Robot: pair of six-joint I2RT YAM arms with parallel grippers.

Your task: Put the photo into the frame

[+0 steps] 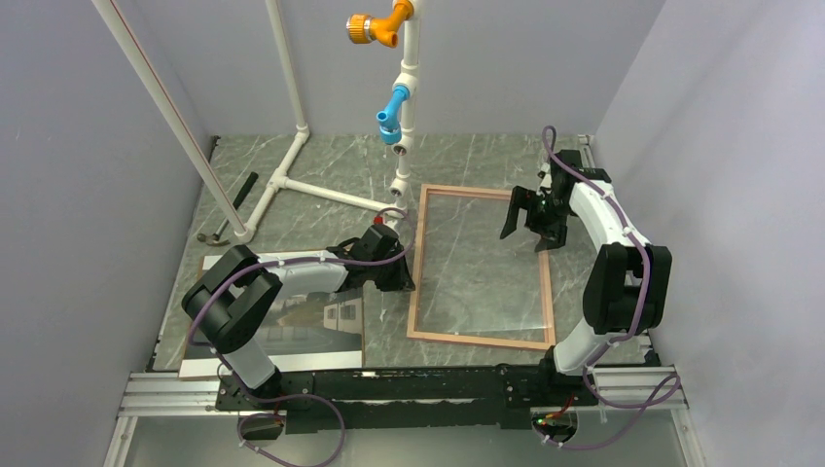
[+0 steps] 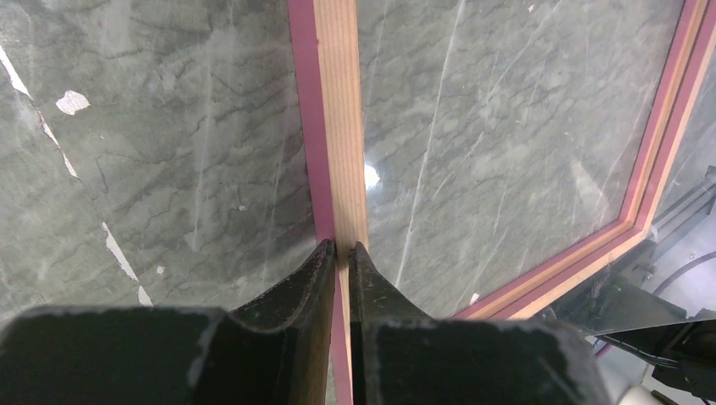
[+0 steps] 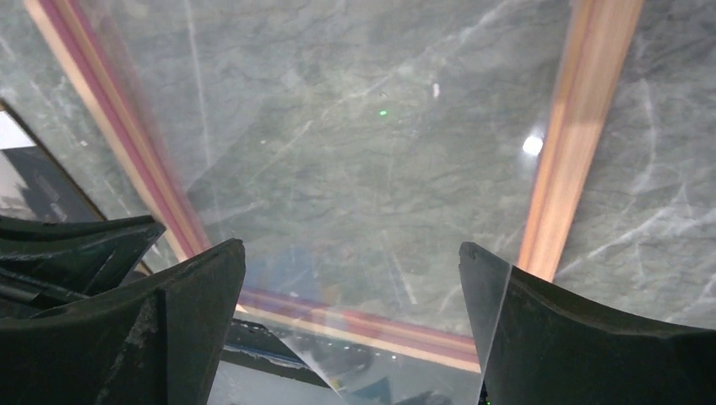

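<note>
The wooden frame (image 1: 480,341) lies flat on the grey marbled table, and table shows through its opening. My left gripper is shut on its left rail (image 2: 338,110). Over the frame's right part, my right gripper (image 1: 522,240) stands open, its fingers (image 3: 198,283) wide apart. A clear sheet (image 3: 405,371) shows within the frame area; one edge crosses near a right-gripper finger, and I cannot tell if they touch. On the left lies a picture panel (image 1: 326,336), dark with a pale border, partly hidden under my left arm.
White pipes (image 1: 336,194) with a blue fitting (image 1: 391,112) and an orange fitting (image 1: 379,24) rise behind the frame. A hammer (image 1: 233,206) lies at the back left. Bare table (image 1: 477,156) shows behind the frame.
</note>
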